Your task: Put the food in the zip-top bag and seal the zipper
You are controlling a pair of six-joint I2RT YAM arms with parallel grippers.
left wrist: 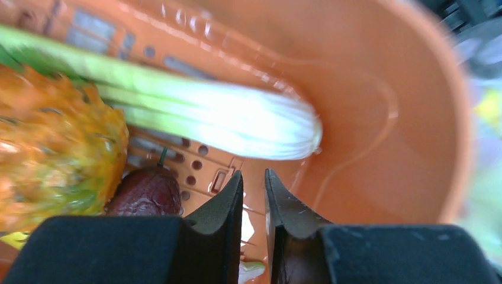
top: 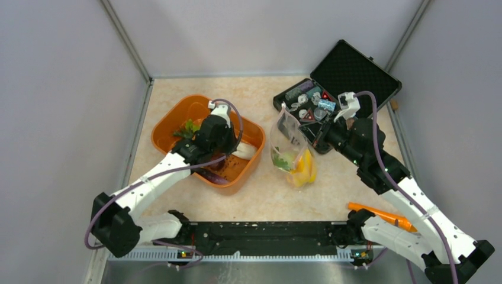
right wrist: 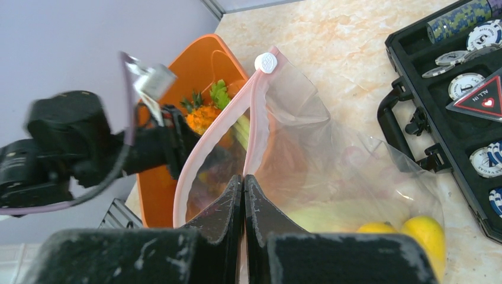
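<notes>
The clear zip top bag (top: 288, 142) stands on the table with its mouth spread. Yellow food (top: 305, 168) and something green show in its bottom. At the bag's pink-edged mouth, my right gripper is shut on the thin rim, and a white slider (right wrist: 266, 62) sits at the far end. My left gripper is down inside the orange basin (top: 169, 121), its fingertips a narrow gap apart. Small whitish bits show in that gap, held or lying below I cannot tell. Ahead lies a white-stalked vegetable (left wrist: 254, 121); a dark red one (left wrist: 147, 192) is left.
Leafy orange food (right wrist: 203, 118) and a purple vegetable (top: 212, 176) are also in the basin. An open black case (top: 305, 97) of chips stands behind the bag. An orange tube (top: 382, 216) lies front right. Bare table separates basin and bag.
</notes>
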